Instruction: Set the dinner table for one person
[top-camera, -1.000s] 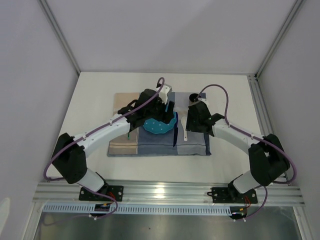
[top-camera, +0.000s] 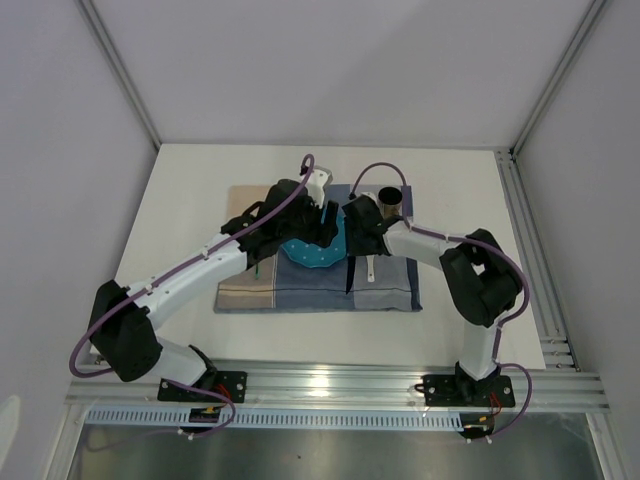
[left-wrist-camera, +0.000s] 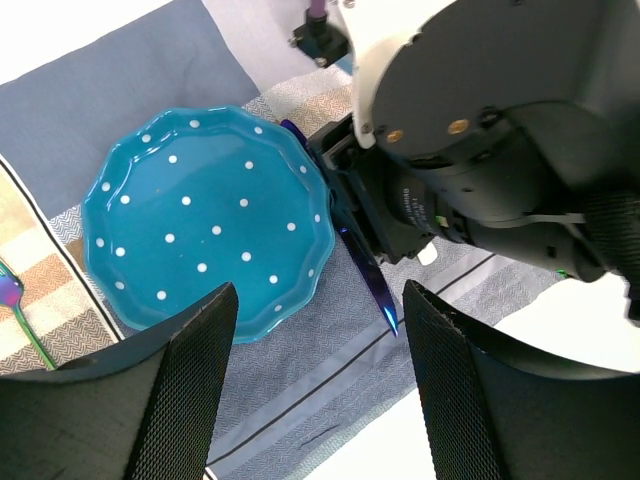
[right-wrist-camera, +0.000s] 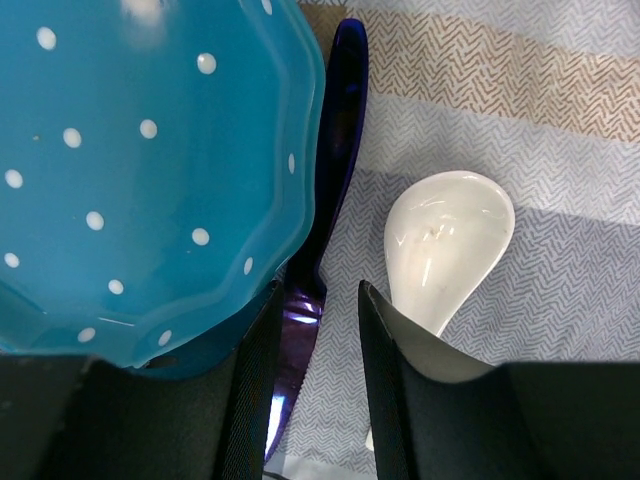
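A blue polka-dot plate (left-wrist-camera: 205, 215) lies on the striped placemat (top-camera: 320, 295). A dark blue knife (right-wrist-camera: 335, 150) lies along its right side, with a white spoon (right-wrist-camera: 445, 230) right of the knife. A fork (left-wrist-camera: 30, 330) with green handle lies left of the plate. My right gripper hangs open over the knife, which lies between its fingers. My left gripper is open above the plate's near right area, empty.
A dark cup (top-camera: 390, 197) stands at the placemat's back right. The white table (top-camera: 180, 240) is clear around the placemat. Both arms are close together over the mat.
My right arm has moved left from the spoon's side to over the knife beside the plate. My left arm has shifted slightly left.
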